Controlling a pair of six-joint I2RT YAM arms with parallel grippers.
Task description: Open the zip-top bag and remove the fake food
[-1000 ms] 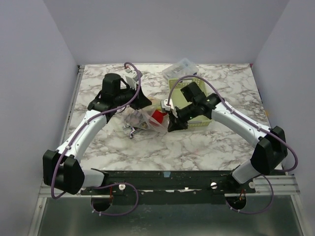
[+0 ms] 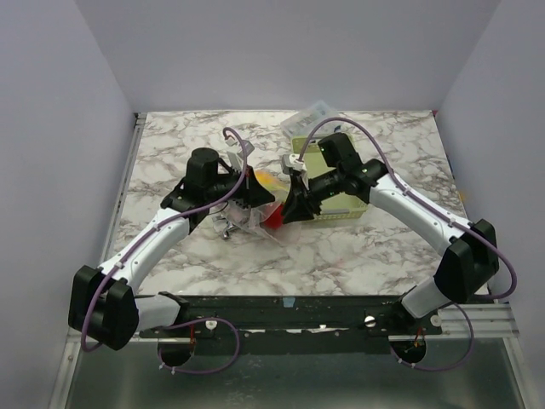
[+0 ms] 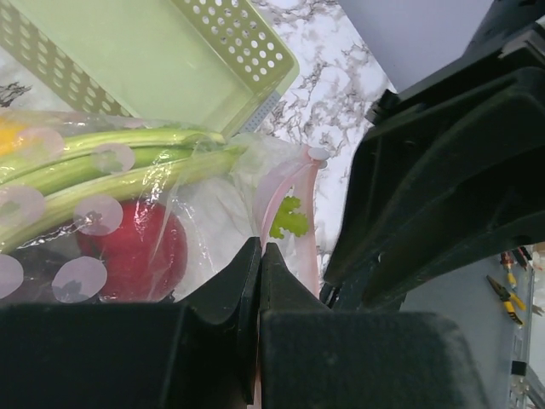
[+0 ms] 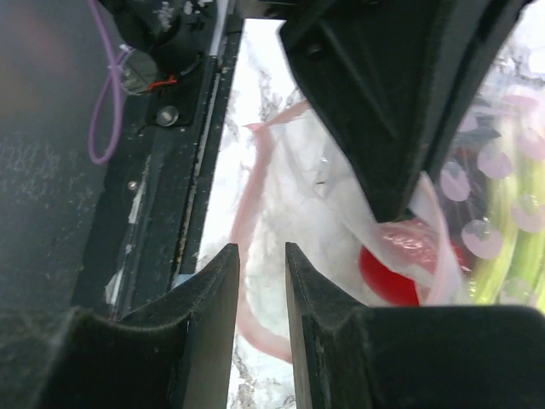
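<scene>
The clear zip top bag (image 3: pixel 204 217) has a pink zip edge, pinched in my left gripper, which is shut on it. Inside the bag lie a red round food piece (image 3: pixel 140 256) and green stalks (image 3: pixel 98 175); a green leafy piece (image 3: pixel 291 219) shows through the pink edge. In the right wrist view the bag's mouth gapes, with the red piece (image 4: pixel 387 277) beyond it. My right gripper is part open near that mouth. A stretch of pink rim (image 4: pixel 264 336) passes behind its gap; nothing shows gripped there.
A light green basket (image 2: pixel 318 175) stands just behind and right of the bag, partly under my right arm. A clear plastic container (image 2: pixel 311 118) lies at the back. The marble table's front (image 2: pixel 247 277) is clear.
My left gripper has moved toward the front and slightly right, bringing the bag's edge along. The right gripper has shifted up and a little left. Less of the red piece shows from above.
</scene>
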